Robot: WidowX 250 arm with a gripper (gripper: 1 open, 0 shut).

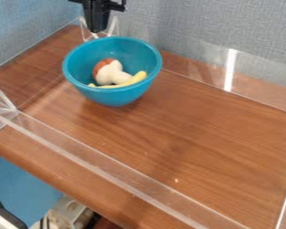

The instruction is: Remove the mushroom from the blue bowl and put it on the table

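Observation:
The blue bowl [75, 79] stands on the wooden table near the back left. Inside it lies the mushroom [113, 75], with a pale stem and a reddish patch on its upper left side. My dark gripper [99, 29] hangs at the top edge of the view, above and behind the bowl and apart from the mushroom. Its fingertips are too dark and small to make out, and the arm above is cut off by the frame.
A yellow, curved item [137, 79] lies beside the mushroom in the bowl. Clear walls [115, 170] edge the table [206, 134], and grey panels rise behind. To the right and front of the bowl, the wood is bare.

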